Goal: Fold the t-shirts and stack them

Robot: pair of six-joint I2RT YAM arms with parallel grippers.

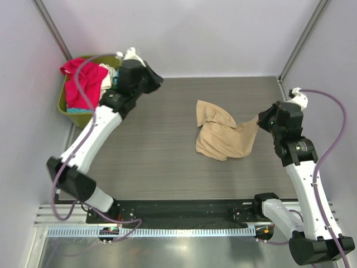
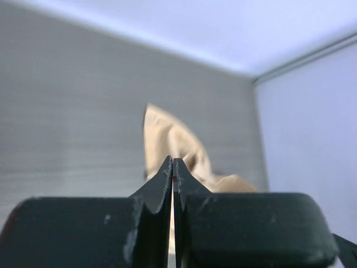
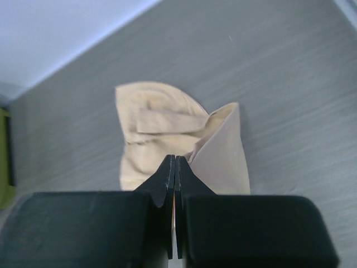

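A tan T-shirt (image 1: 223, 137) lies rumpled right of the table's middle, partly folded over itself. My right gripper (image 1: 260, 121) is shut over its right corner, which looks lifted toward the fingertips. In the right wrist view that raised fold (image 3: 223, 145) reaches under the shut fingertips (image 3: 174, 157); what is pinched is hard to see. My left gripper (image 1: 155, 84) is raised high at the upper left, blurred, shut with nothing visible between its fingertips, away from the shirt.
A green bin (image 1: 61, 103) of red, white and blue clothes stands at the back left, partly behind the left arm. White walls enclose the table (image 1: 150, 167), whose left and front area is bare.
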